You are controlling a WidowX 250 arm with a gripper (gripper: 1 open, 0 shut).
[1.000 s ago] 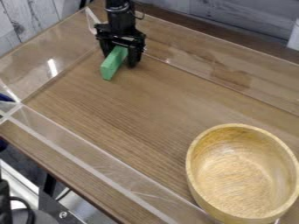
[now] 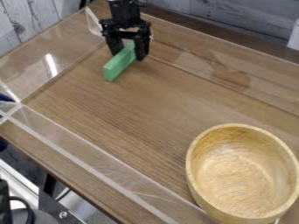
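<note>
My black gripper [image 2: 126, 39] hangs at the top of the view over the upper end of a green block [image 2: 118, 65], which lies lengthwise on the wooden table. The gripper is open. Its fingertips are small and dark, and whether they touch the block cannot be made out.
A large round tan bowl [image 2: 239, 171] sits at the lower right. The middle and upper right of the wooden table [image 2: 152, 122] are clear. Dark gaps and blue pieces show along the lower left edge.
The gripper has shifted slightly right and up from a second ago. The green block lies in much the same place, showing a little more from under the gripper.
</note>
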